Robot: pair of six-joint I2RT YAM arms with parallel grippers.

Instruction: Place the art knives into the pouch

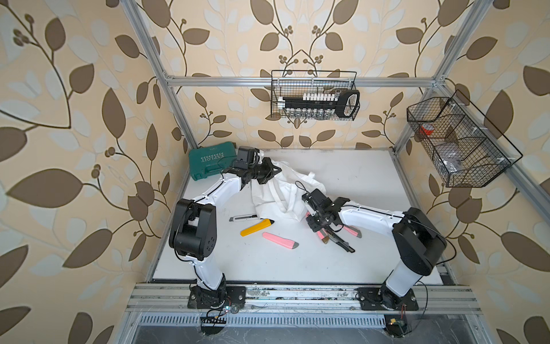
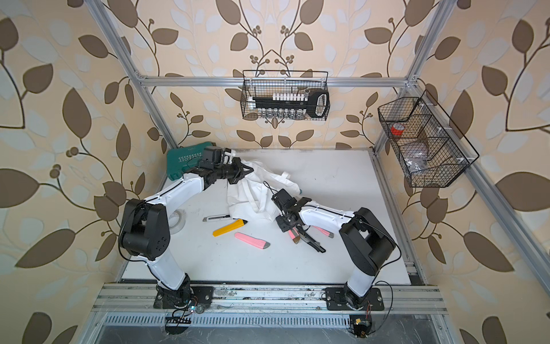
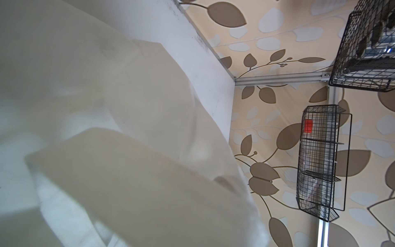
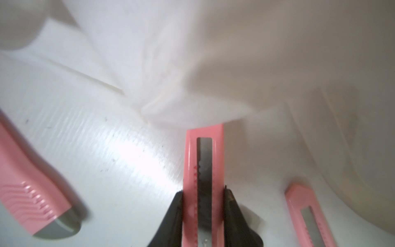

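Note:
My right gripper is shut on a pink art knife (image 4: 190, 164), its fingers against both long sides. The knife points away from the gripper, its far end at the lower edge of the pouch (image 4: 164, 78) in the right wrist view. White and crumpled, the cloth pouch (image 1: 260, 200) spreads over the middle of the table in the top left view. My left gripper (image 1: 273, 171) is at the pouch's upper left part. Pale cloth fills much of the left wrist view; the left fingers do not show there, and whether they are closed cannot be made out.
A second pink knife (image 1: 280, 240), a yellow knife (image 1: 257, 227) and a thin grey cutter (image 1: 243, 218) lie left of the right gripper. Close on its right are a black knife (image 1: 342, 243) and another pink knife (image 1: 353, 231). A green case (image 1: 212, 161) stands back left. The back right table is clear.

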